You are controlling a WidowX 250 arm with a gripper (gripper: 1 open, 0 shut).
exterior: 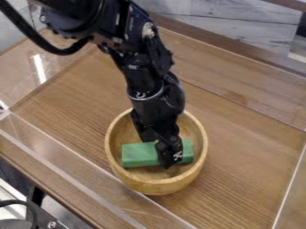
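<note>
A round wooden bowl (pixel 156 183) sits near the front of the wooden table (pixel 239 107), with a green block (pixel 140 156) lying inside it. My black gripper (pixel 170 148) reaches down from above into the bowl, over the block, with its fingers at the block's right part. The view makes the gap between the fingers hard to see, as the dark fingers overlap the block and hide some of it.
The table is clear to the left, right and behind the bowl. Its front left edge runs close by the bowl, with dark cables beyond it. A pale wall stands at the back.
</note>
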